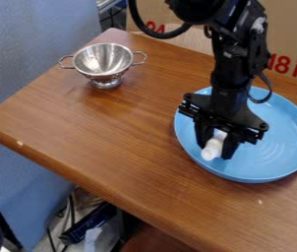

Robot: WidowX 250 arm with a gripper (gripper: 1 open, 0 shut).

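Observation:
My black gripper (218, 140) is low over a light blue plate (272, 155) at the right of the table. A small white object (213, 149) sits between or just at its fingers, partly hidden by them; whether the fingers grip it I cannot tell.
A steel colander (102, 61) stands at the back left of the wooden table (98, 148), whose middle and front are clear. A cardboard box (284, 49) is behind the plate. The table's left edge borders a blue-grey surface.

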